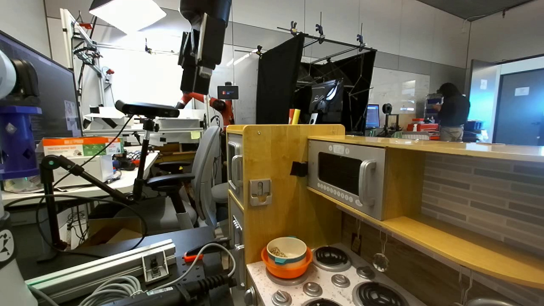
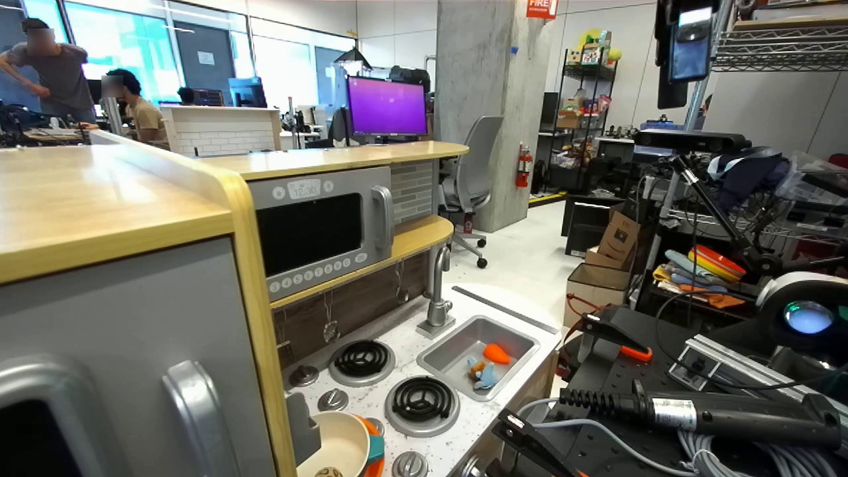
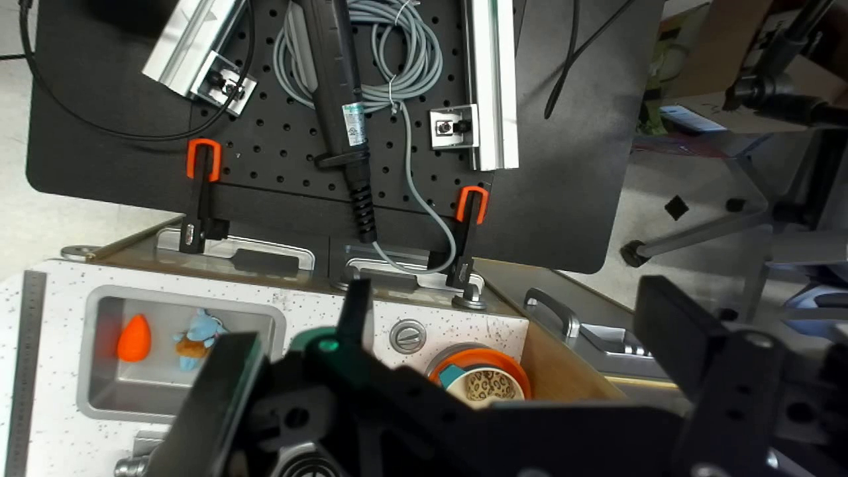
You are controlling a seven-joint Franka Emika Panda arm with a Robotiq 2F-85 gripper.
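My gripper [image 1: 196, 79] hangs high above the counter in exterior view 1, fingers pointing down. In the wrist view its fingers [image 3: 676, 338] stand wide apart, with nothing held between them. A cream bowl with teal handles [image 1: 287, 250] sits inside an orange bowl [image 1: 289, 270] on a burner at the stove's back left corner. Something with a leopard-like pattern [image 3: 489, 385] lies in the cream bowl. Inside the grey sink [image 2: 521, 376] rest an orange, carrot-like toy [image 2: 497, 353] and a small blue and brown toy [image 2: 485, 377].
A toy microwave [image 1: 344, 173] and a wooden shelf [image 1: 459, 245] overhang the stove. A tall wooden cabinet side [image 1: 285, 204] borders the bowls. Cables and a black tool [image 3: 334, 87] cover the black table alongside. Open air surrounds the gripper.
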